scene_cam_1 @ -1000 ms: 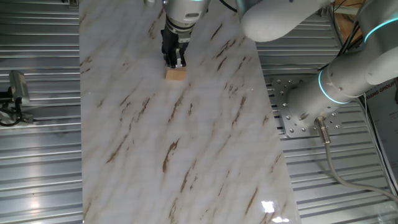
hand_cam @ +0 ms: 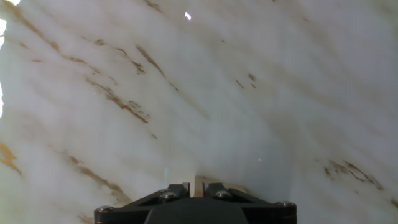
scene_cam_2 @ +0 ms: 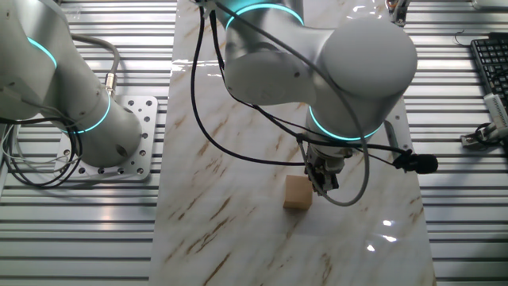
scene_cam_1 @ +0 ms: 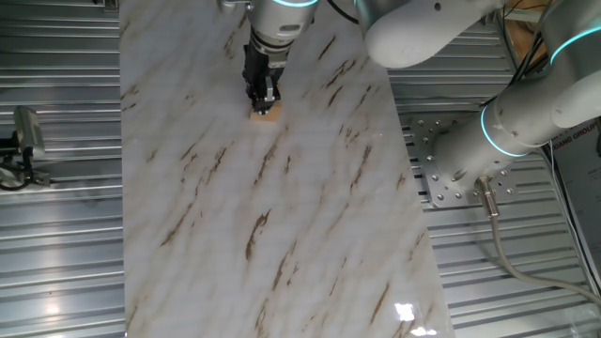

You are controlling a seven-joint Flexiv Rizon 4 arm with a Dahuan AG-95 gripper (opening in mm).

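Observation:
A small tan wooden block lies on the marbled tabletop. My gripper points down over it and covers its far part in exterior view 1. In exterior view 2 the block shows clearly beside the dark gripper, whose fingertips are hard to make out there. Along the bottom of the wrist view, the two fingertips of the gripper stand close together with a narrow gap. A strip of the block peeks out behind them. Whether the fingers grip it cannot be told.
Bare marbled tabletop spreads widely around the block. Slatted metal surfaces flank it. Black cables hang from the arm. A keyboard lies off to the side in exterior view 2.
My gripper has come down slightly, and its fingertips now overlap more of the block in exterior view 1. The block appears to be in the same place.

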